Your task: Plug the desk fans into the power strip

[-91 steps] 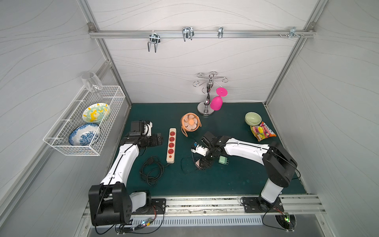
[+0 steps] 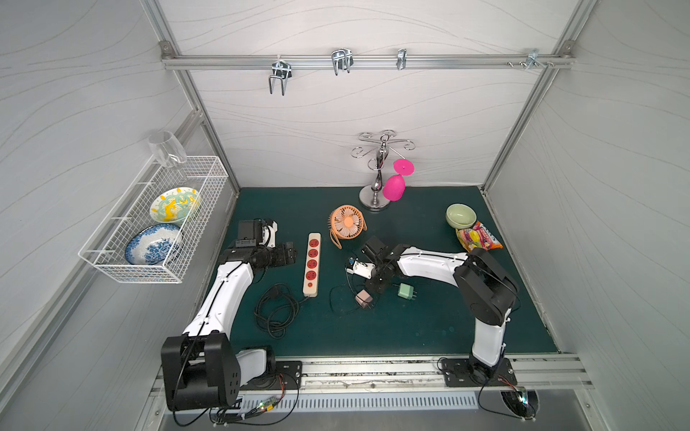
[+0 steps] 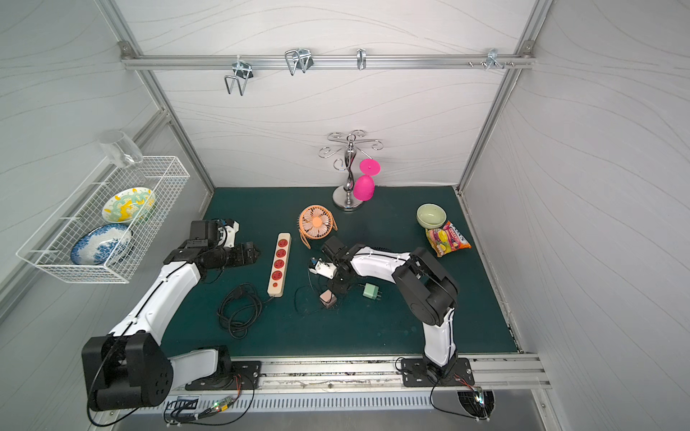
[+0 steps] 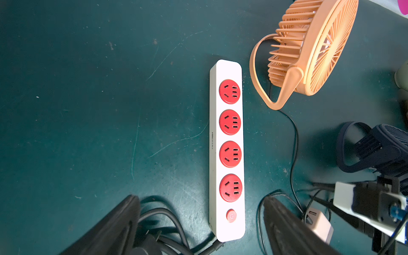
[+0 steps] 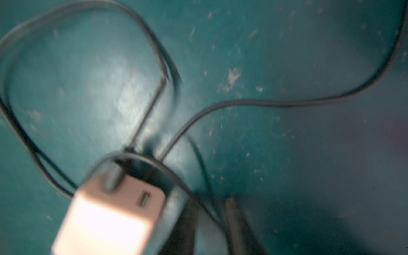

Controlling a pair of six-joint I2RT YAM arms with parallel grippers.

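In the left wrist view the white power strip (image 4: pixel 227 170) lies with several red sockets facing up, all of them empty. An orange desk fan (image 4: pixel 312 51) stands beyond it, its thin black cable (image 4: pixel 294 157) running down towards a pink charger (image 4: pixel 318 223). The right wrist view has that charger (image 5: pixel 114 212) on its side, a cable plug in its top. Beside it my right gripper is low, its fingers narrowed but still apart, with a loop of black cable crossing at the right finger. My left gripper is open and empty, above the strip's near end.
A dark fan (image 4: pixel 382 148) stands right of the orange one, close to the right arm. A green charger (image 2: pixel 406 291) lies right of the pink one. Coiled black strip cord (image 2: pixel 276 312) lies front left. Bowl (image 2: pixel 460 215) and snack bag (image 2: pixel 480 235) sit back right.
The right gripper has moved slightly. The left arm, strip and chargers have stayed put.
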